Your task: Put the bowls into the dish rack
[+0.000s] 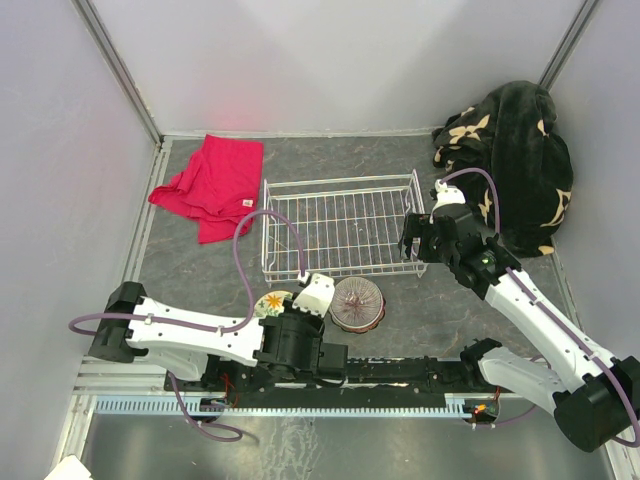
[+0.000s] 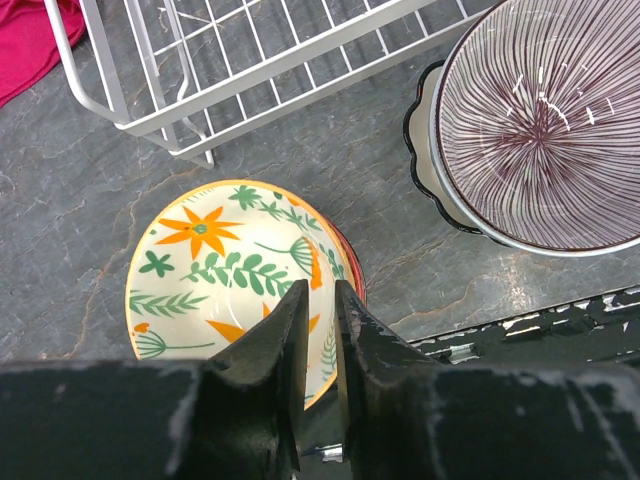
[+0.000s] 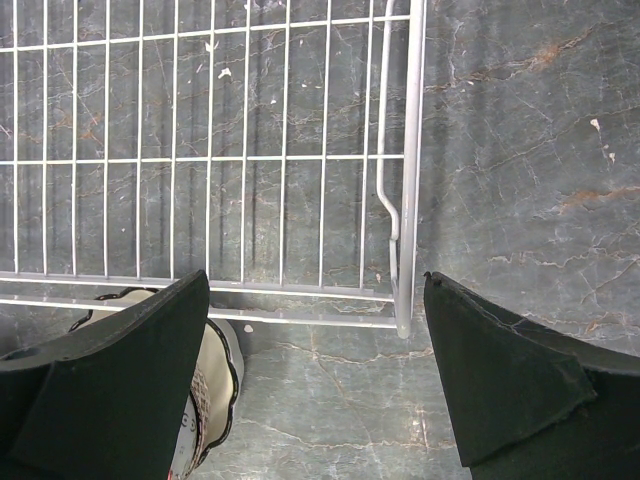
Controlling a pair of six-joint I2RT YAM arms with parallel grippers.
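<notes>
A floral bowl [image 2: 225,270] with an orange rim lies below the rack's near left corner, partly hidden by the left arm in the top view. My left gripper is over its right side, the fingers a narrow gap apart with patterned bowl wall showing through. Whether they touch the wall I cannot tell. A purple-lined bowl [image 1: 357,301] rests in a wavy-edged cream bowl [image 2: 432,150], right of the left gripper. The white wire dish rack [image 1: 340,184] stands empty behind them. My right gripper is open above the rack's near right corner, holding nothing.
A red cloth [image 1: 217,188] lies left of the rack. At the back right, a dark patterned blanket [image 1: 512,160] is heaped against the wall. Bare counter [image 1: 460,315] shows to the right of the bowls.
</notes>
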